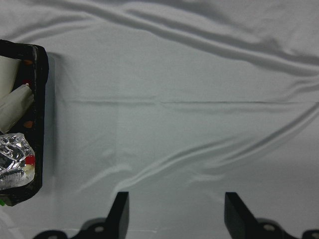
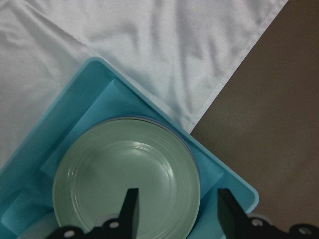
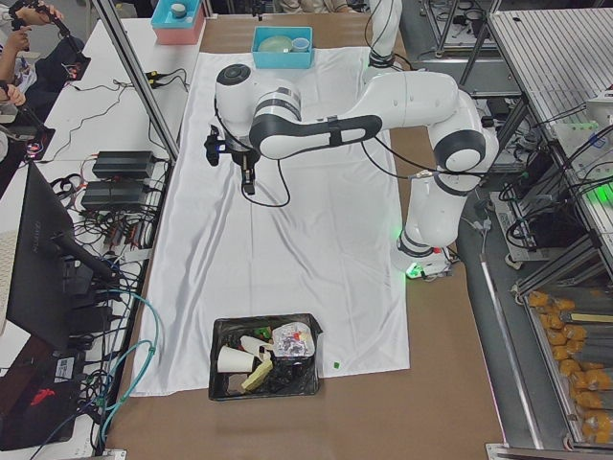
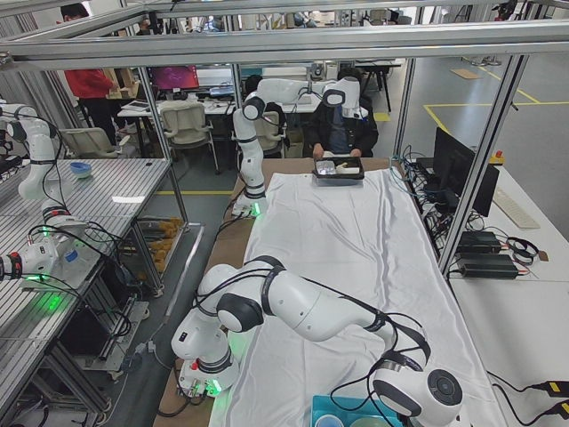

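Observation:
My left gripper is open above the white cloth (image 1: 174, 124), with nothing between its fingers. A black bin (image 1: 37, 149) holding white items and crumpled foil lies at its left edge of view; the whole bin (image 3: 218, 356) shows in the camera left view. In the right wrist view my right gripper stands open over a blue tray (image 2: 50, 124), in which a pale green plate (image 2: 124, 169) lies. A cup (image 3: 300, 44) sits beside the plate in the tray.
The middle of the cloth is clear beneath the arms. Monitors and cabled boxes (image 3: 115, 194) line the side table, a steel-topped bench stands on the other side, and metal posts frame the workspace.

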